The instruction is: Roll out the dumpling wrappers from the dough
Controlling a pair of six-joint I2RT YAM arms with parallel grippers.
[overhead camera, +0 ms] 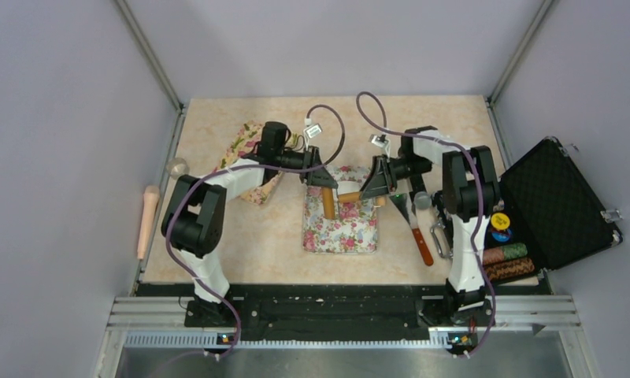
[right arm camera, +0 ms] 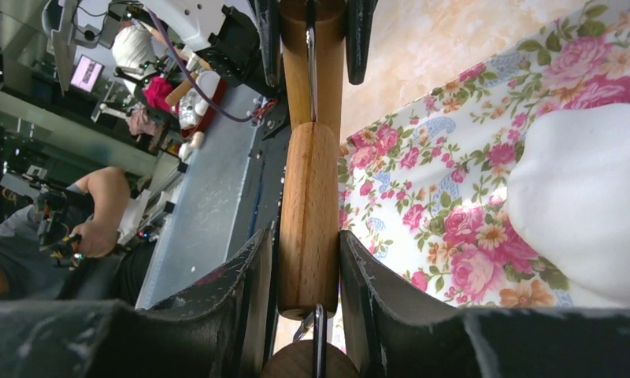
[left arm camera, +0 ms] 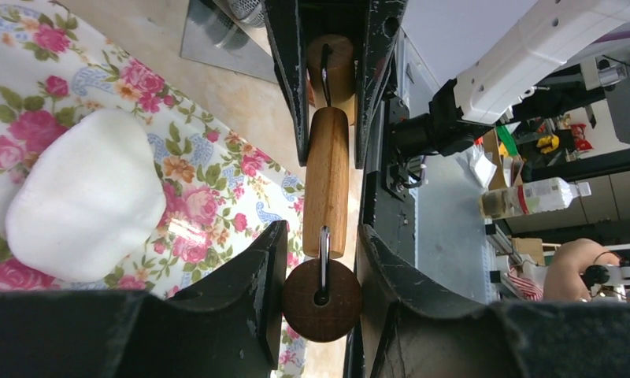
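A flattened white dough piece (left arm camera: 83,193) lies on the floral board (overhead camera: 339,240), partly hidden under the arms in the top view. My left gripper is around a wooden roller (overhead camera: 327,205) with a metal pin, its round end between the fingers; whether the fingers grip it is unclear. My right gripper is shut on the other end of the same double-ended wooden roller (right arm camera: 309,216). In the wrist views one double-ended roller reaches from one gripper to the other, over the board beside the dough.
A second floral board (overhead camera: 257,193) lies at the left. A scraper with wooden handle (overhead camera: 420,244), a black microphone with a silver mesh head (overhead camera: 423,201) and an open black case (overhead camera: 556,205) are at the right; a pale rolling pin (overhead camera: 149,220) is at the far left. The front-left table is clear.
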